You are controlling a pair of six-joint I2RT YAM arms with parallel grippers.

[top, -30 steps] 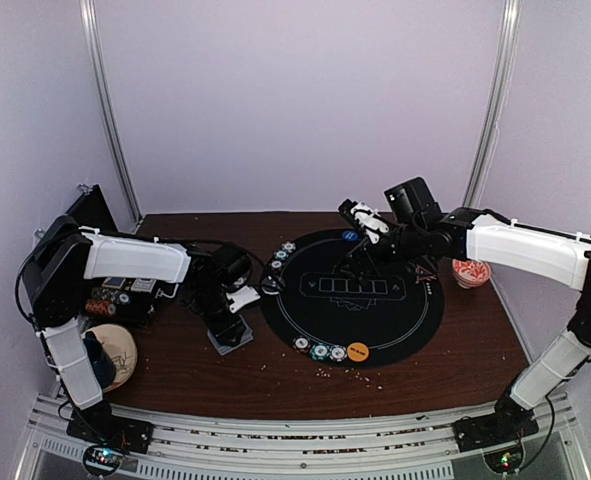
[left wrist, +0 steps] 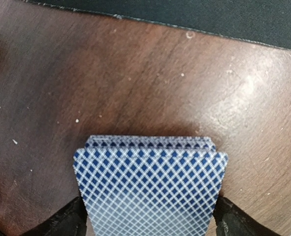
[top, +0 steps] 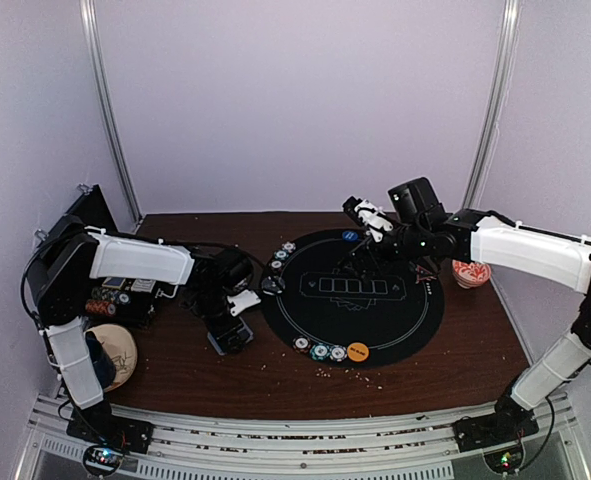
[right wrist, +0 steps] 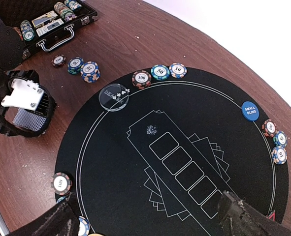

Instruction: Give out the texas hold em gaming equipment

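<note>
My left gripper is low over the table left of the black mat, its fingers at both sides of blue-backed cards (left wrist: 150, 187); whether they grip is unclear. My right gripper hangs open over the mat (right wrist: 115, 157), nothing between its fingers. Chip groups sit along the mat's edge, with a clear dealer disc (right wrist: 114, 97), a blue small blind button (right wrist: 249, 111) and an orange disc (top: 357, 352).
An open chip case (top: 120, 300) stands at the left, a round beige object (top: 115, 355) before it. A red-patterned bowl (top: 470, 275) is right of the mat. Loose chips (right wrist: 89, 71) lie beyond the mat.
My left gripper has shifted very slightly at the cards. The right arm is nearly still.
</note>
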